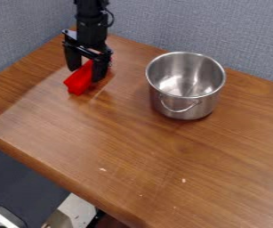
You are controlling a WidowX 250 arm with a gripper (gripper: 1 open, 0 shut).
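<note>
My black gripper (pixel 87 55) reaches down from the top over a red block (pixel 80 81) on the wooden table at the upper left. Its fingers are down around the upper part of the block, which they partly hide. I cannot tell whether they are closed on it.
A steel pot (pixel 186 85) with a wire handle stands right of the block. The front and right of the wooden table (pixel 163 169) are clear. The table's left edge drops to a dark floor, and grey padded walls line the back.
</note>
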